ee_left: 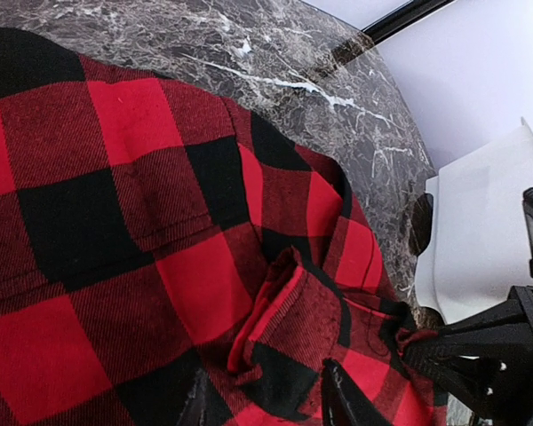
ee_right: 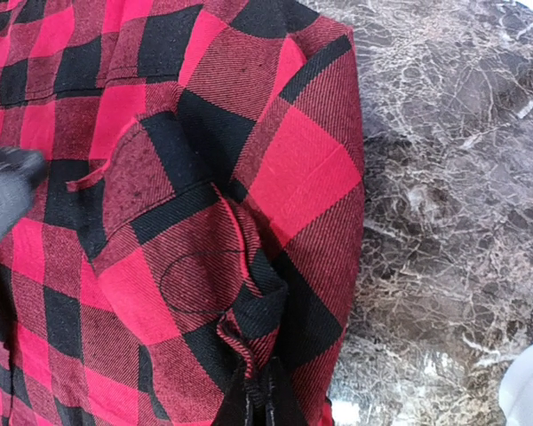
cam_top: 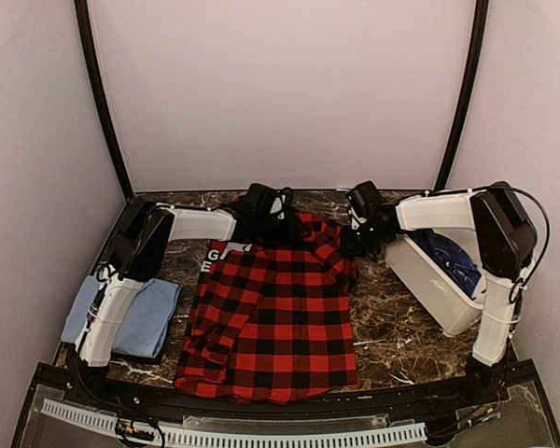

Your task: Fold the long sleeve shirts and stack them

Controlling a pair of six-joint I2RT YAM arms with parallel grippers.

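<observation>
A red and black checked shirt (cam_top: 289,327) lies spread on the dark marble table, its left sleeve laid inward down the body. My right gripper is shut on a fold of this shirt at the right shoulder side, as the left wrist view also shows. My left gripper is open above the bunched sleeve, with its two fingertips apart near the cuff (ee_left: 284,337). In the top view the left arm covers part of the collar area. A folded light blue shirt (cam_top: 140,322) lies at the left.
At the right stands a white bin (cam_top: 434,289) with dark blue cloth (cam_top: 448,261) in it, close to the right arm. Bare marble (cam_top: 397,341) shows between the shirt and the bin.
</observation>
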